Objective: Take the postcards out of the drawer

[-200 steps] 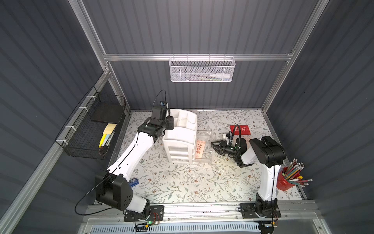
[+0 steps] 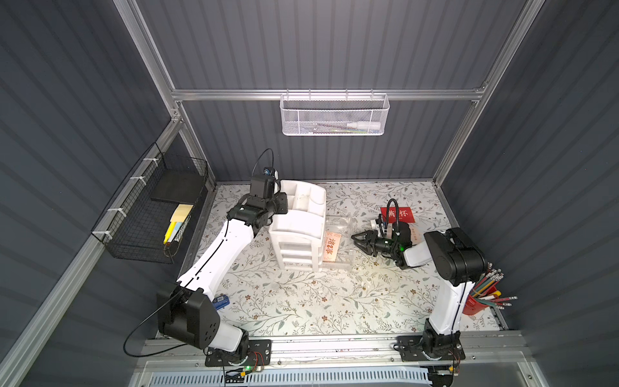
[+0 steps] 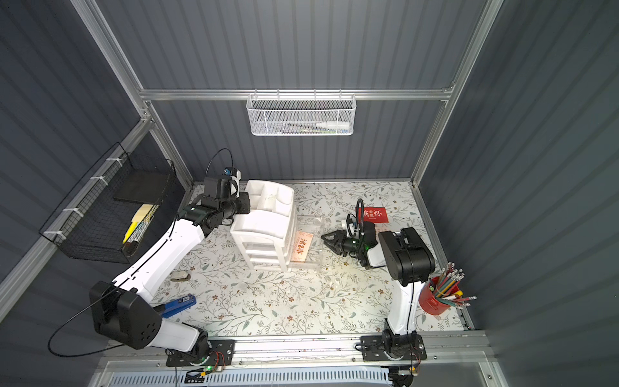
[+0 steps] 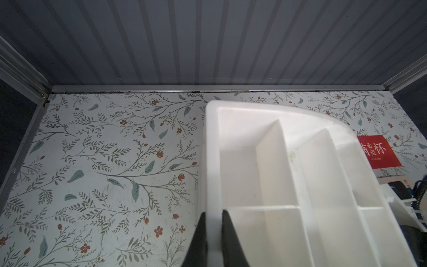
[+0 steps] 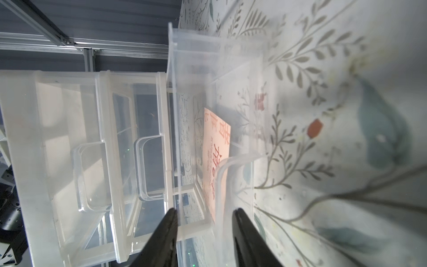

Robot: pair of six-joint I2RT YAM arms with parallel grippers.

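A white drawer unit (image 2: 296, 222) stands mid-table with a clear bottom drawer (image 5: 214, 44) pulled out to the right. An orange postcard (image 2: 332, 245) lies inside that drawer. My left gripper is shut on the unit's upper rim at its left side, as the left wrist view shows. My right gripper is part open just outside the drawer's front, its fingers either side of the front handle's edge in view, apparently not touching it. A red card (image 2: 396, 213) lies on the table behind the right gripper, with a paler card partly hidden beside it.
A red pencil cup (image 3: 430, 303) stands at the front right. A blue object (image 3: 177, 306) lies at the front left. A black wire basket (image 2: 132, 238) hangs on the left wall, a white mesh basket (image 2: 334, 113) on the back wall. The front middle table is clear.
My right arm's elbow has shifted right and its gripper has moved slightly back from the drawer and changed angle. The left arm and drawer unit look unmoved.
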